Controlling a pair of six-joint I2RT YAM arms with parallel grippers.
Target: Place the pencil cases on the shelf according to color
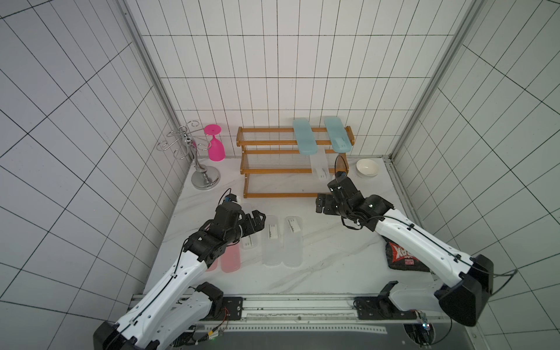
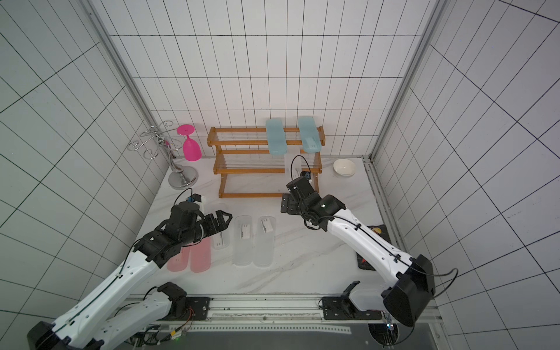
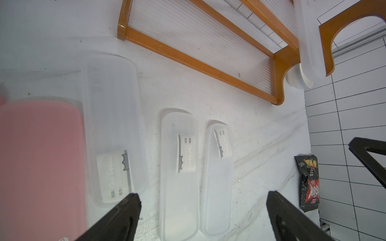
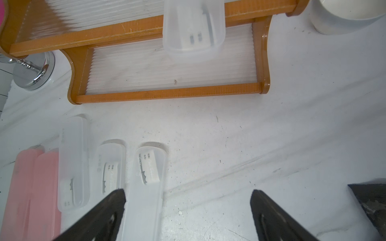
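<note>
Two blue pencil cases [image 1: 304, 137] lie side by side on the top tier of the wooden shelf [image 1: 275, 194]. On the middle tier rests a clear white case [image 4: 194, 30], its front end jutting past the rail. Three more white cases [image 3: 179, 208] lie on the table, with pink cases [image 4: 45, 188] to their left. My right gripper is open and empty, back from the shelf over the table. Above the cases on the table, my left gripper also stands open with nothing between its fingers. In the top views the left arm partly hides the pink cases.
A metal stand [image 1: 204, 176] holding a pink goblet [image 1: 215, 149] is left of the shelf. A white bowl [image 1: 367, 168] sits to its right. A black snack bag [image 3: 308, 182] lies at the table's right side. The table's right-middle area is clear.
</note>
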